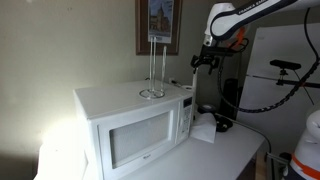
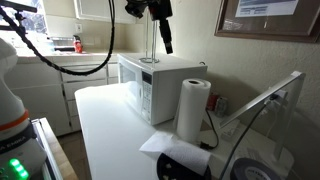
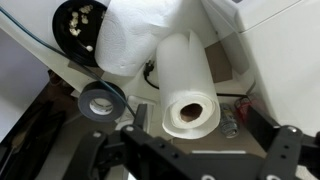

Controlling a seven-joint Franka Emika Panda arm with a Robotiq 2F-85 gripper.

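My gripper is open in the wrist view, its dark fingers apart at the lower edge with nothing held. A white paper towel roll (image 3: 185, 75) lies in line with the gap between them, its brown core facing the camera. The exterior side view shows that roll (image 2: 192, 110) upright on the counter beside the white microwave (image 2: 165, 90), with the gripper (image 2: 160, 54) well above it. A wire stand (image 1: 152, 94) with upright rods rests empty on top of the microwave (image 1: 140, 130).
A loose paper towel sheet (image 3: 135, 30) partly covers a black pan (image 3: 78, 28) holding small pale bits. A roll of black tape (image 3: 100, 100) and a silver drink can (image 3: 229, 124) lie near the towel roll. Cables cross behind it. The counter (image 2: 95, 130) before the microwave is clear.
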